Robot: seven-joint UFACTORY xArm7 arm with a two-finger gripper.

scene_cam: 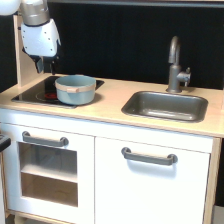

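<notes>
A blue-grey pot (75, 92) rests on the black cooktop (38, 94) at the left of a toy kitchen counter. Just behind the pot and to its left hangs my gripper (46, 68), pointing down from the white arm (40, 38). Its dark fingers are small against the black backdrop, so whether they are apart or together is unclear. No object can be made out at the fingertips.
A metal sink (165, 106) is set into the counter's right half, with a grey tap (177, 65) behind it. Bare wooden counter (110, 104) lies between pot and sink. Two white doors with grey handles (150, 157) are below.
</notes>
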